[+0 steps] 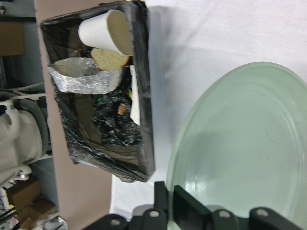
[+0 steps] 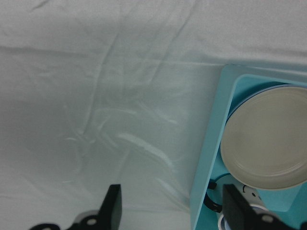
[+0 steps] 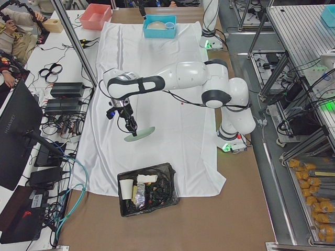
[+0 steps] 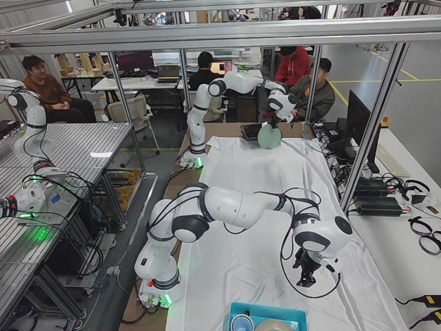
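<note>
A pale green plate (image 3: pixel 141 135) is in my left gripper (image 3: pixel 133 130), which grips its rim above the white cloth; in the left wrist view the plate (image 1: pixel 244 143) fills the right side. The black-lined bin (image 3: pixel 163 188) holds a white cup (image 1: pixel 98 33), bread (image 1: pixel 109 60), crumpled foil (image 1: pixel 84 81) and black plastic. My right gripper (image 4: pixel 306 272) stands open over the cloth beside a blue bin (image 2: pixel 207 143), which holds a beige plate (image 2: pixel 266 139) and cups or mugs.
The white cloth (image 3: pixel 157 52) is mostly clear. A pink bin (image 3: pixel 95 16) stands on the side table, which also holds a monitor (image 3: pixel 15 136), cables and black devices.
</note>
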